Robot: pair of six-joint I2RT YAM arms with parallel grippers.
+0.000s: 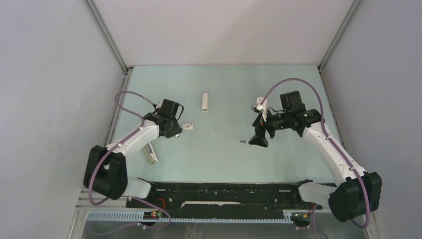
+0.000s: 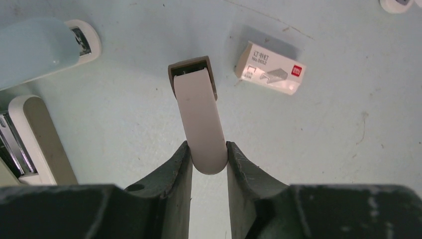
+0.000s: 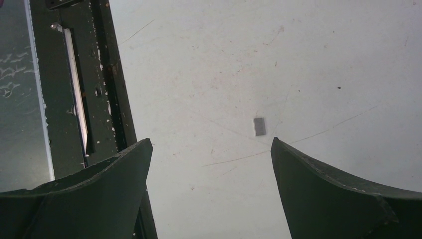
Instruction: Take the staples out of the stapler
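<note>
My left gripper is shut on a small pale pink and brown stapler (image 2: 199, 109), gripped by one rounded end; its dark far end points away from the fingers. In the left wrist view a light-blue stapler (image 2: 35, 52) lies at upper left, partly out of frame. Below that is a white and brown stapler (image 2: 47, 139) with metal rails showing. Over the right half of the table, my right gripper stands open and empty. Beyond its fingers a small grey piece (image 3: 260, 127), perhaps a strip of staples, lies flat.
A small printed box (image 2: 271, 69) lies right of the held stapler. A long white object (image 1: 205, 102) lies near the table's back middle. The table's centre and right are largely clear. Its front edge borders a dark beam (image 1: 219, 196).
</note>
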